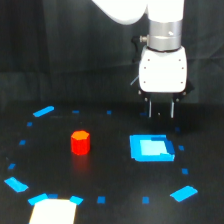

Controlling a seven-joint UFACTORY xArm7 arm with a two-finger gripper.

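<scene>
Above and slightly behind the blue square [168,155] hangs my gripper [161,113], its thin dark fingers pointing down. They stand apart with nothing visible between them, so it is open. The blue square has a lighter blue patch at its centre; whether it is a shallow tray or a flat marking cannot be made out. Well to the left, on the dark surface, sits a small red block [80,144], apart from the gripper.
At the bottom left edge is a pale, bright square [52,212], partly cut off. Blue tape strips [184,193] and small blue marks lie around the dark surface. Between the red block and the blue square the surface is largely clear.
</scene>
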